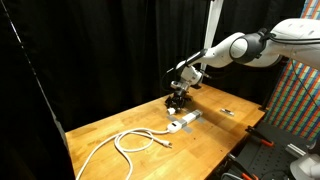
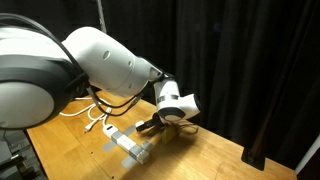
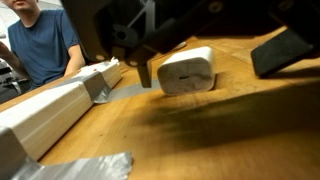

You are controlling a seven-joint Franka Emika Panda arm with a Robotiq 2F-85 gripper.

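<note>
A white charger block (image 3: 187,72) lies on the wooden table right below the dark gripper in the wrist view. In exterior view 1, my gripper (image 1: 177,104) is low over the table, close beside this block (image 1: 171,111). The fingers stand open, and nothing shows held between them. A white power strip (image 3: 45,115), fixed down with grey tape, runs along the left of the wrist view. The same strip (image 1: 185,121) lies in front of the gripper in exterior view 1. From exterior view 2, the arm largely hides the fingertips.
One of my gripper's fingers is to the right of the block in the wrist view. The strip's white cable (image 1: 122,146) loops over the table's left side. Small items (image 1: 228,112) lie at the right. A person in blue (image 3: 40,45) sits beyond the table. Black curtains hang behind.
</note>
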